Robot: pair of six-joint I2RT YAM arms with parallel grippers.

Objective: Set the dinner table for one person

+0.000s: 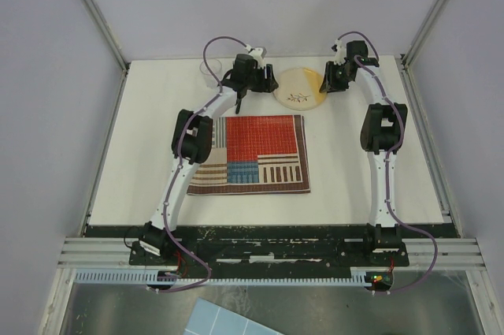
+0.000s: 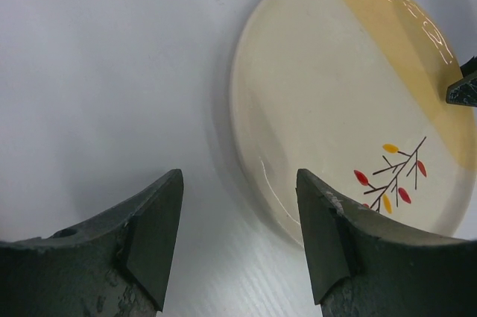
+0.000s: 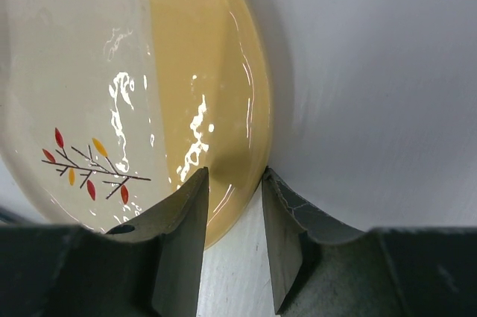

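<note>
A cream plate [image 1: 295, 98] with a yellow band and a leafy sprig lies at the back of the table. At its left edge my left gripper [image 1: 272, 83] stands open; in the left wrist view the plate's rim [image 2: 257, 164] passes just ahead of its fingers, with one fingertip [image 2: 307, 183] over or against it. My right gripper [image 1: 324, 84] is open at the yellow side, its fingers [image 3: 182, 216] standing on either side of the rim. A patterned placemat [image 1: 260, 136] lies flat in front. Left of the plate are a clear cup [image 1: 211, 72] and a dark utensil handle [image 1: 239, 105], partly hidden by my left arm.
White tabletop [image 1: 339, 169] is free right of the placemat and along its left side. The table's back edge runs close behind the plate and both grippers.
</note>
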